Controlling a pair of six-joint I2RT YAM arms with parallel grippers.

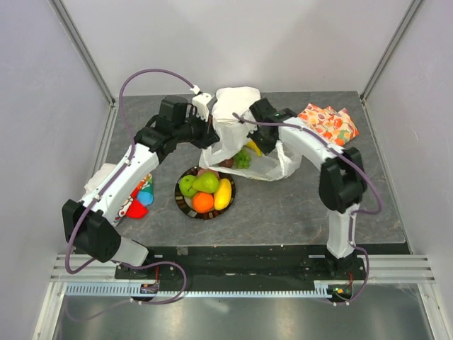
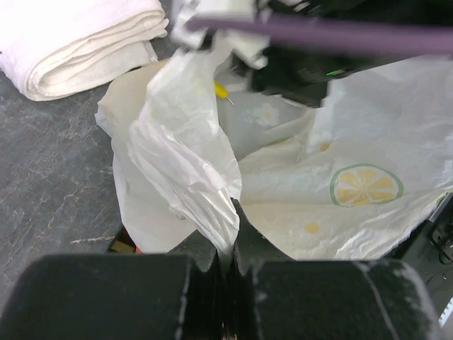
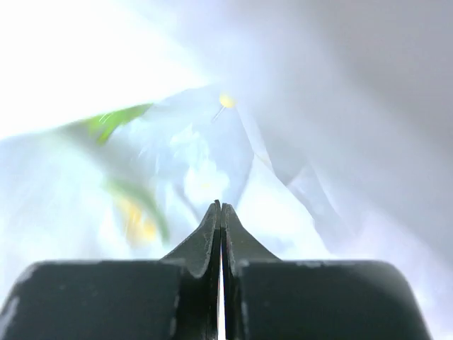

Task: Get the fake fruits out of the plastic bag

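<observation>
The white plastic bag lies with its mouth toward the right, and my left gripper is shut on its gathered edge. Inside the bag, green grapes and part of a yellow banana show in the top view, with a dark red fruit at their left. The right wrist view is washed out and blurred; there my right gripper has its fingertips together with nothing between them. A bit of green grapes and a yellow tip appear beyond those fingers, apart from them.
A dark bowl holding a green apple, pear, orange, mango and other fruit stands in front of the bag. Behind lies a folded white towel; an orange patterned cloth is at back right. The front right table is bare.
</observation>
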